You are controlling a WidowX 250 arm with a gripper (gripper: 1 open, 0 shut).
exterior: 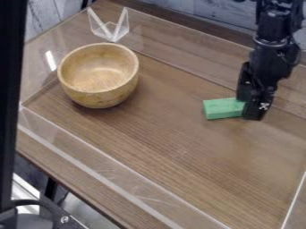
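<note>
My black gripper (256,100) reaches down at the right side, its fingertips at the right end of a green block (223,108) lying on the wooden table. Whether the fingers are closed on the block or only around it, I cannot tell. A light wooden bowl (98,75) stands to the left.
A clear folded plastic stand (107,28) sits at the back left. The front and middle of the table (156,161) are clear, with transparent strips along the left and near edges. A dark round fitting (36,215) is at the bottom left corner.
</note>
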